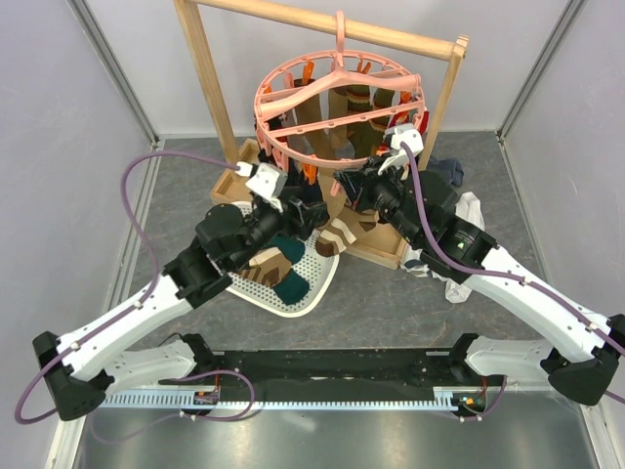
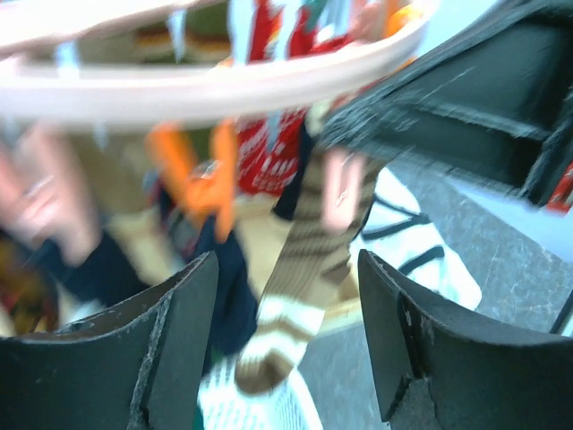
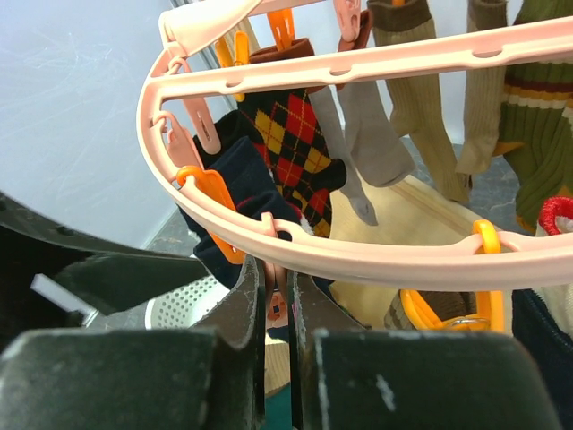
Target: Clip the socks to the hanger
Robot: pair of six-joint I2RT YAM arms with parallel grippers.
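The pink round hanger [image 1: 293, 98] hangs from the wooden rack, many socks clipped on it. My right gripper is shut on a pink clip at the hanger's near rim; a striped brown sock [image 1: 342, 231] hangs below it. My left gripper stands open, just below and left of the right one, with that sock [image 2: 286, 305] behind its fingers in the left wrist view. Whether the sock sits in the clip is hard to tell.
A white perforated basket [image 1: 303, 303] with loose socks sits below. A wooden tray [image 1: 386, 254] lies under the hanger, white cloth [image 1: 459, 293] to the right. The front floor is clear.
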